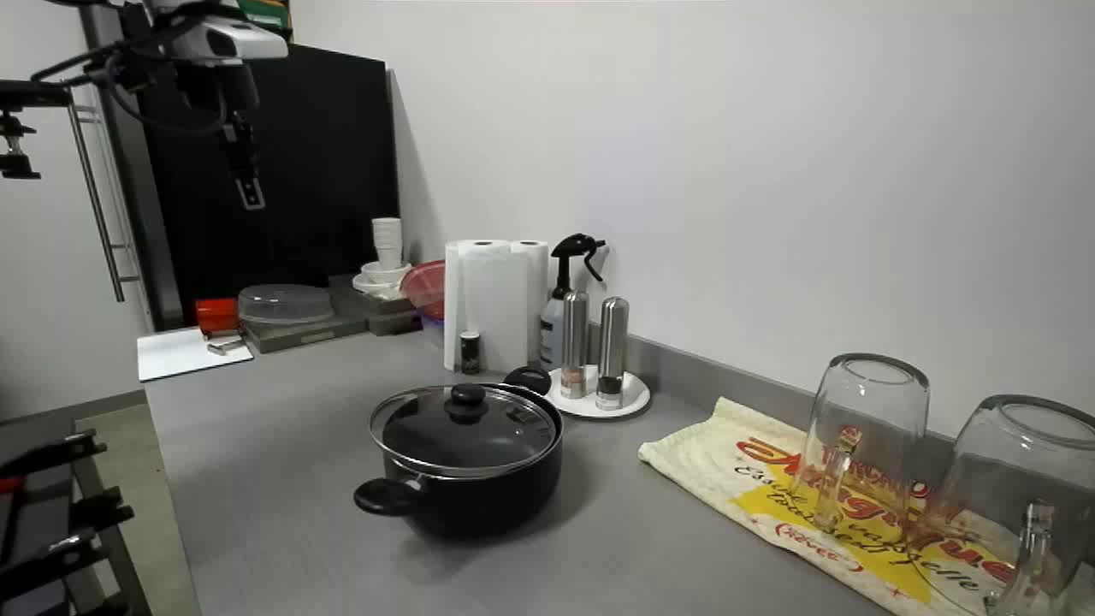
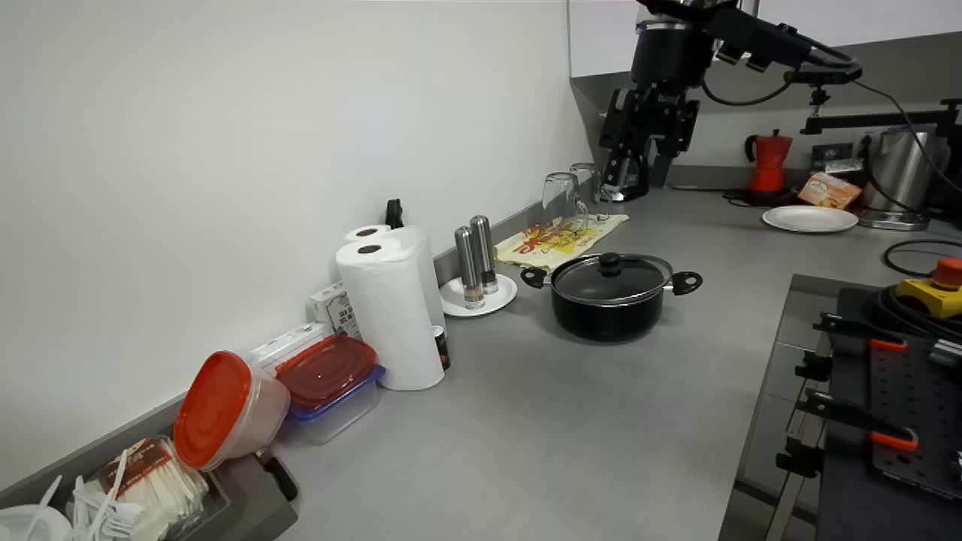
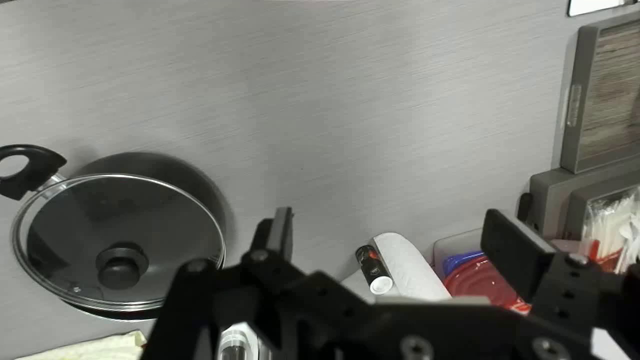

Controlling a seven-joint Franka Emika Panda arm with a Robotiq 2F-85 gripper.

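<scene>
My gripper is open high above the counter, its two black fingers (image 3: 280,234) wide apart with nothing held between them. In the wrist view a black pot (image 3: 207,186) lies to the left of the fingers, apart from them. Its glass lid (image 3: 66,222) with a round black knob (image 3: 122,266) rests on top. From the first exterior view, the pot (image 1: 482,508) stands mid-counter, and one finger of my gripper shows at the upper left. The second exterior view has my gripper (image 2: 636,185) at the upper right, above and beyond the pot (image 2: 606,317).
Behind the pot, a white plate (image 1: 638,405) carries two metal mills (image 1: 612,344), near paper towel rolls (image 1: 498,308) and a spray bottle (image 1: 551,328). Two upturned glass mugs (image 1: 873,400) stand on a printed cloth (image 1: 708,452). Lidded containers (image 2: 334,374) line the wall. The front counter is clear.
</scene>
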